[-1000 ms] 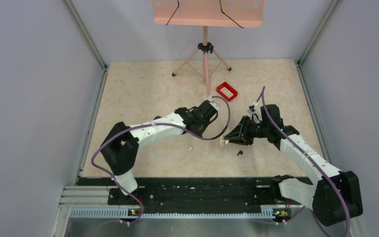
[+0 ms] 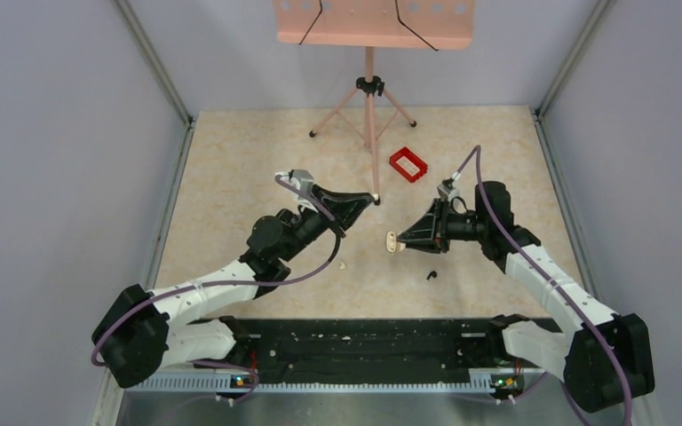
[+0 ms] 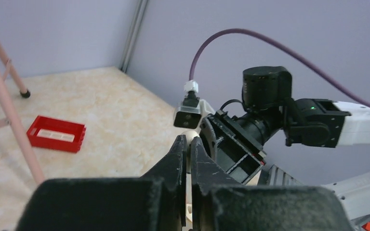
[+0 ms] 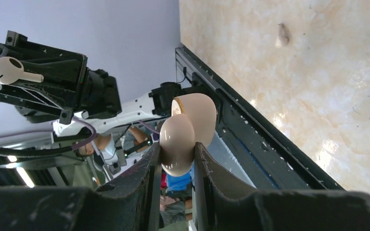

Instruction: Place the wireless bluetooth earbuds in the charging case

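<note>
My right gripper point(image 2: 401, 241) is shut on the cream charging case point(image 2: 392, 241) point(image 4: 202, 118), whose lid and gold-edged inside show in the right wrist view. My left gripper point(image 2: 366, 199) is shut and raised up and left of it, with a small white piece point(image 3: 190, 137) at its tips, apparently an earbud. A small pale earbud point(image 2: 342, 264) point(image 4: 282, 36) lies on the table below, left of the case.
A red tray point(image 2: 398, 158) sits at the back, beside the pink stand point(image 2: 373, 155). A small black object point(image 2: 432, 275) lies near the right arm. The table point(image 2: 222, 169) is clear at back left.
My left arm has swung round, bringing its gripper up to point right. My right gripper has moved slightly left and up in the top view with the case.
</note>
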